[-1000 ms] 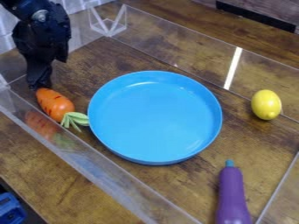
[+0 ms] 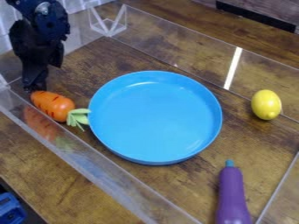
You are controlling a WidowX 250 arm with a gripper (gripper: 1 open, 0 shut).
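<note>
The black gripper is at the upper left, just above and behind an orange carrot with pale green leaves that lies at the left side, beside the clear wall. Its fingers are dark and hard to make out, so I cannot tell whether they are open or shut. The carrot's leaves reach the left edge of a blue plate, which is empty.
A yellow lemon sits at the right. A purple eggplant lies at the lower right. Clear walls edge the wooden floor, which is bare behind the plate. A blue object shows at the lower left corner.
The gripper has shifted slightly at the upper left. The plate, lemon and eggplant look unmoved, but the carrot has turned slightly.
</note>
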